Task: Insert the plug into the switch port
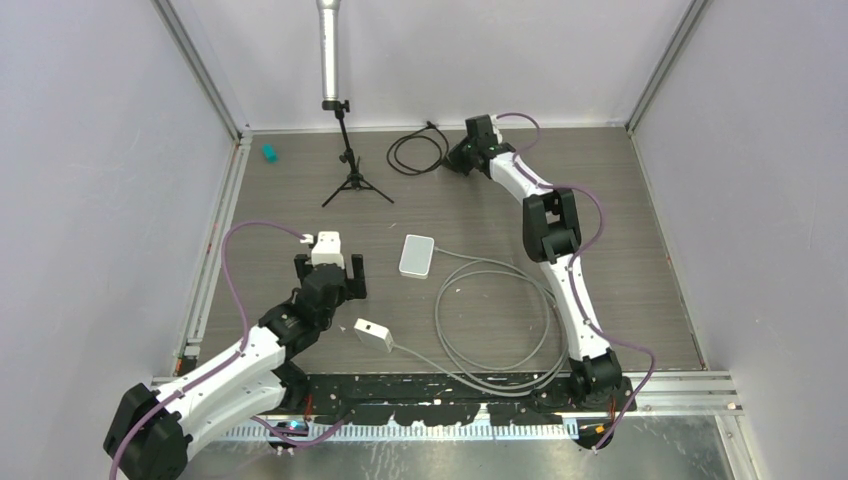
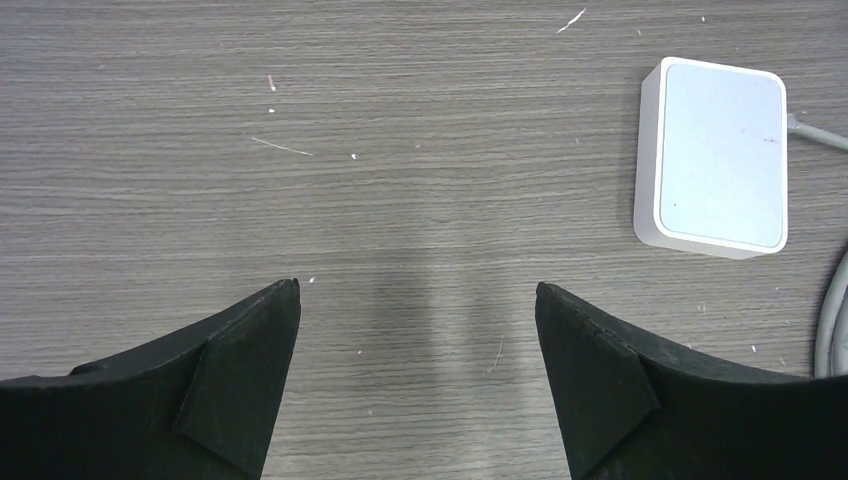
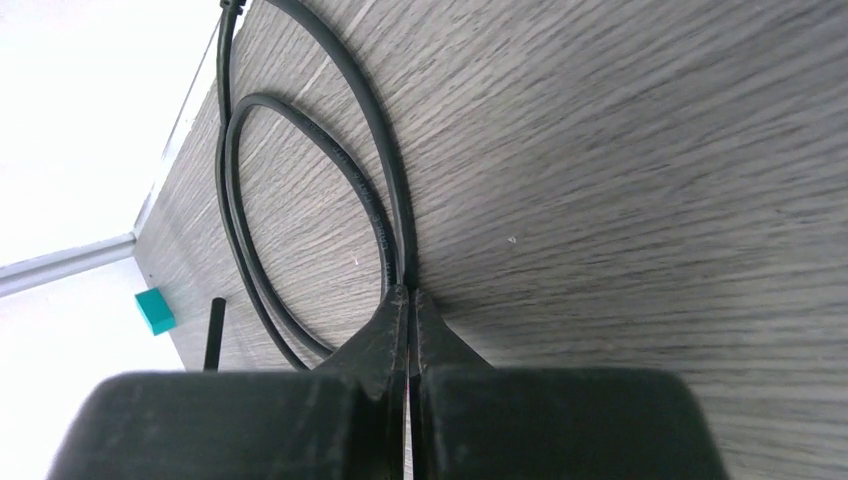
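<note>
A black cable (image 3: 367,95) lies in a loose coil near the back wall. My right gripper is shut at the coil's right side, with cable strands running into its fingertips. The cable's darker end (image 1: 431,125) points toward the back wall; its plug shape is too small to make out. A white box (image 2: 722,155) with a grey cable rests mid-table, and a second white block (image 1: 373,335) lies nearer the front. No port opening shows clearly on either. My left gripper stands open above bare table, left of the white box, with nothing between its fingers.
Grey cable (image 1: 440,320) loops across the front right of the table. A black tripod (image 1: 353,178) stands at the back, left of the coil. A small teal block (image 3: 155,311) sits at the far left. Bare table surrounds the white box.
</note>
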